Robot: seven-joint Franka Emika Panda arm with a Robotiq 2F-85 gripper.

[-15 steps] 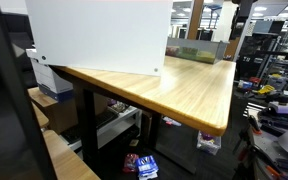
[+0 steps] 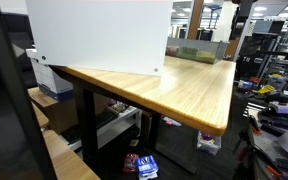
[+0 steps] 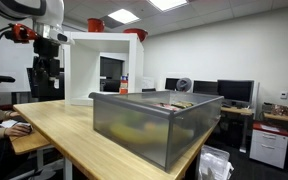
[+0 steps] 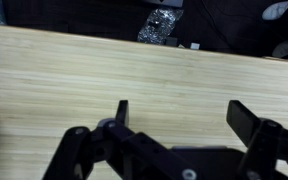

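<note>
In the wrist view my gripper is open above the bare wooden table (image 4: 184, 80), its two black fingers wide apart with nothing between them. The exterior view from the side shows the arm (image 3: 42, 40) raised over the left end of the table. A grey see-through bin (image 3: 149, 128) stands on the tabletop to the right of the arm, with some items inside that are too small to name. Behind it is a white open-fronted box (image 3: 84, 68), with a red-topped container (image 3: 123, 84) near its right side.
Bare wood lies beneath the gripper, ending at the table edge (image 4: 184, 50). Beyond that edge the floor is dark. Below the table are blue packages (image 2: 147, 167) and a white bin (image 2: 209, 143). Desks with monitors (image 3: 236, 93) stand in the background.
</note>
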